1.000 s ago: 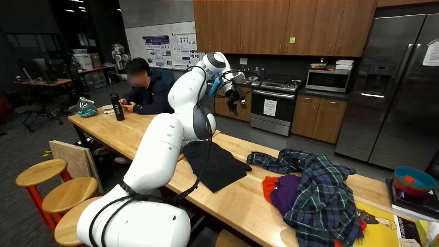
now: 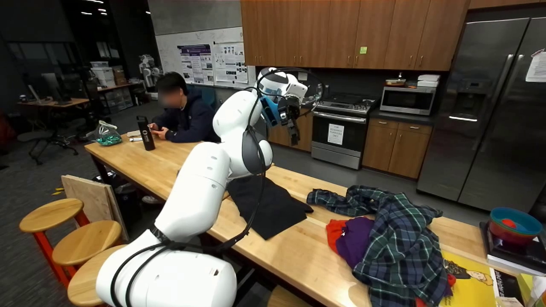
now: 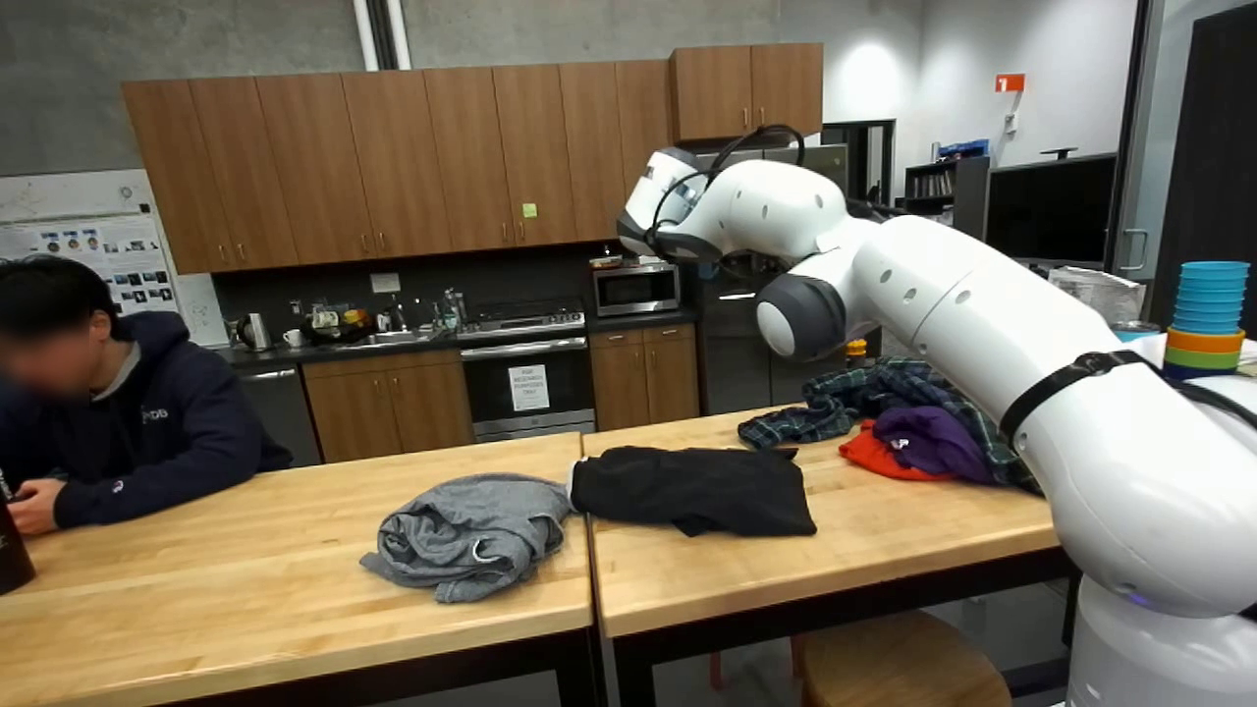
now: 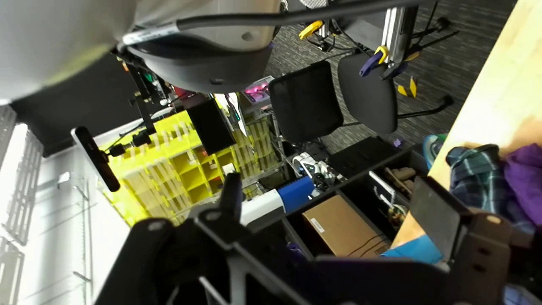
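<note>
In exterior view 1 my gripper [image 2: 292,134] hangs high over the far side of the table, well above the clothes. The wrist view shows the gripper open, its two fingers [image 4: 439,216] wide apart and nothing between them. A folded black garment [image 2: 269,204] lies flat on the table. To its right, a dark plaid shirt [image 2: 402,240] is heaped over a purple cloth [image 2: 354,240] and a red cloth [image 2: 335,233]. A crumpled grey garment [image 3: 473,536] rests left of the black one in exterior view 2; the gripper itself is hidden there.
A person [image 2: 189,112] sits at the table's far left end, behind a black bottle [image 2: 146,134]. Bowls [image 2: 515,225] and a yellow printed sheet [image 2: 468,279] occupy the right end. Bare wood shows in front of the black garment.
My wrist has turned, and the gripper has shifted slightly left and up in exterior view 1. Its two fingers, seen apart before, now nearly overlap from there. The clothes have stayed put.
</note>
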